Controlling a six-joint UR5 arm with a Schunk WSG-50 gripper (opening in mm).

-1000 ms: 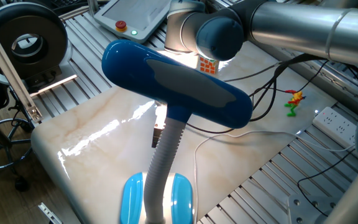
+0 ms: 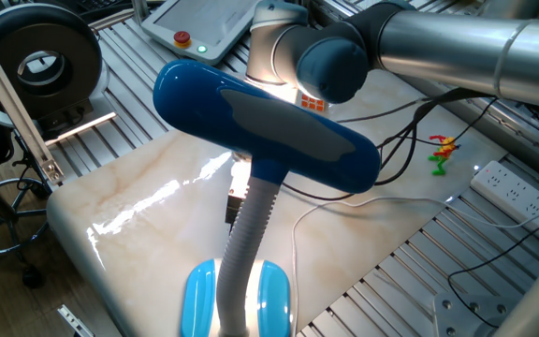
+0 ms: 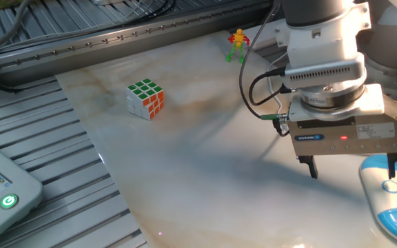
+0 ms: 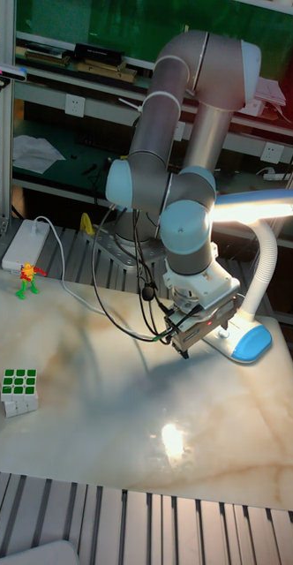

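My gripper (image 3: 351, 172) hangs over the marbled board in exterior view 2, its two dark fingers spread wide with nothing between them. It is beside the blue-and-white lamp base (image 3: 391, 200); the right finger overlaps that base in this view. A Rubik's cube (image 3: 145, 98) with green top and orange side sits far to the left of the gripper, its layers slightly twisted. Farther back stands a small toy figure (image 3: 238, 45) in yellow, red and green. In exterior view 1 the lamp head (image 2: 268, 126) hides most of the gripper and part of the cube (image 2: 313, 101).
A white power strip (image 2: 511, 195) lies off the board's edge, its white cable crossing the board. Black cables (image 3: 253, 89) hang beside the wrist. A control pendant (image 3: 5, 193) stands at the left. The board's middle is clear.
The arm's joints beside the lamp head have shifted slightly, and the gripper part showing behind the lamp neck has moved a little. Cube, figure and lamp stay in place.
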